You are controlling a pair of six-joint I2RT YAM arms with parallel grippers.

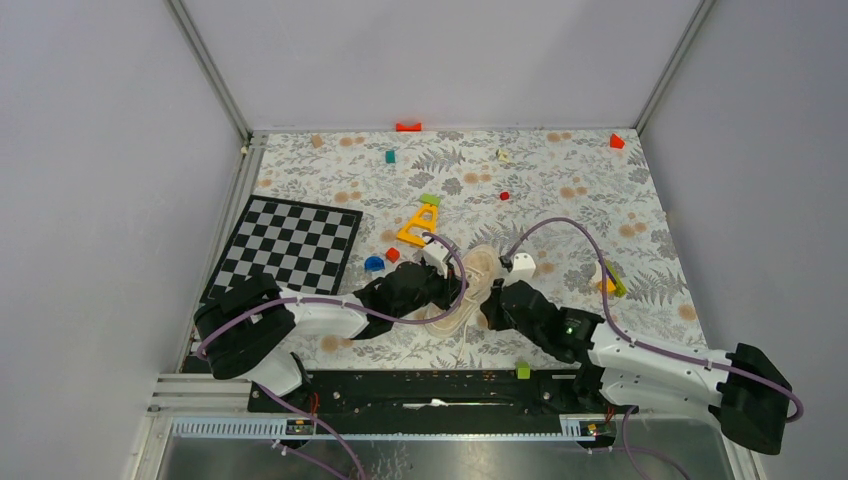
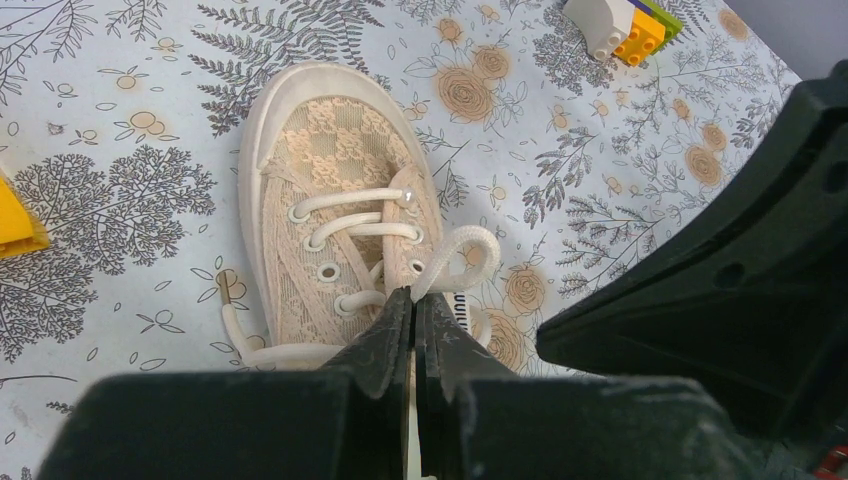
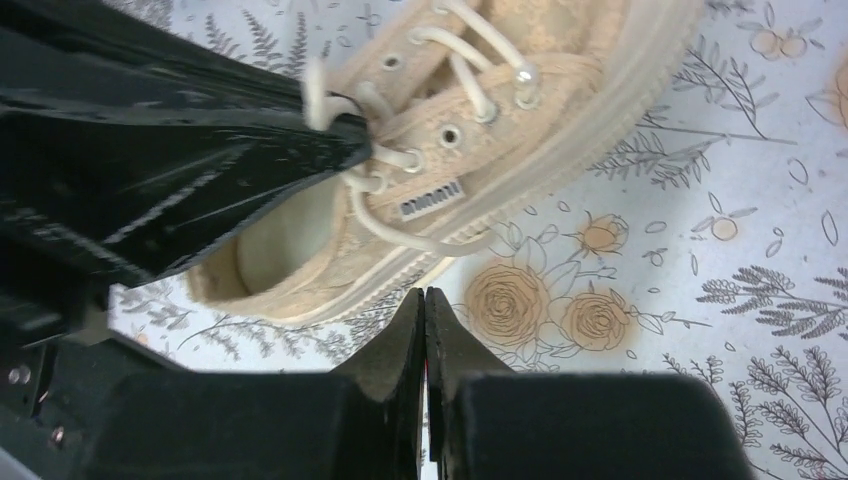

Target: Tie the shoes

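The beige lace-up shoe [image 2: 330, 160] lies toe away on the patterned table, its cream laces threaded through the eyelets. My left gripper is shut on a lace, and a small lace loop [image 2: 480, 256] stands up from its fingertips above the tongue. In the right wrist view the fingers of my right gripper meet with nothing between them. A free lace [image 3: 420, 240] bends out over the shoe's side, above those tips and outside them. Another lace end [image 2: 238, 340] hangs over the other side. My left gripper hides the shoe's opening in its own wrist view.
The two arms stand close together around the shoe [image 1: 482, 265]. A checkerboard [image 1: 285, 245] lies at the left, and a yellow triangle [image 1: 418, 225] beyond the shoe. Small blocks are scattered about. The far right of the table is mostly clear.
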